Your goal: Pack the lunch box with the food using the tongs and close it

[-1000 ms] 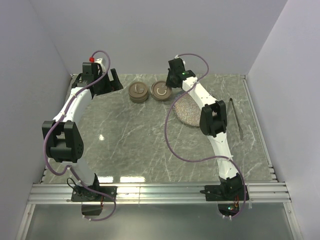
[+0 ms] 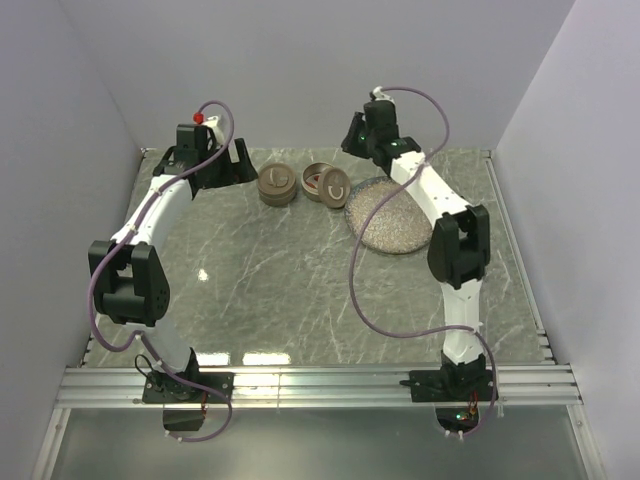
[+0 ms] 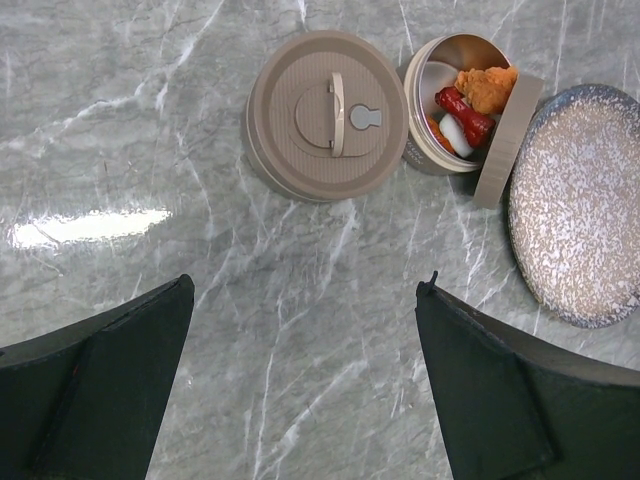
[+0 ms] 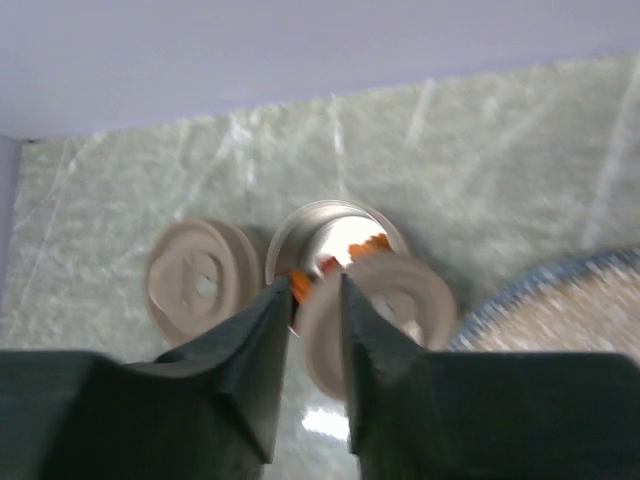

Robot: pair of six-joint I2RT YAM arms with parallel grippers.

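A lidded lunch tin (image 3: pixel 295 130) sits upright at back centre. Beside it, the second tin (image 3: pixel 430 150) stands uncovered, holding fried chicken (image 3: pixel 485 90), a red sausage (image 3: pixel 470 115) and a white piece; its lid (image 2: pixel 334 195) leans against its right side. My left gripper (image 2: pixel 231 160) hovers left of the tins, open and empty. My right gripper (image 2: pixel 357 140) is raised behind and right of the open tin, clear of the lid, its fingers partly apart; the blurred right wrist view shows them in front of the tins.
A round speckled plate (image 2: pixel 390 225) lies right of the tins, partly under the right arm. The front and left of the marble table (image 2: pixel 280 280) are clear. Grey walls close off the back and sides.
The lid has come off the right tin and now leans beside it, exposing the food. My right gripper has risen and moved right. My left gripper has shifted slightly right.
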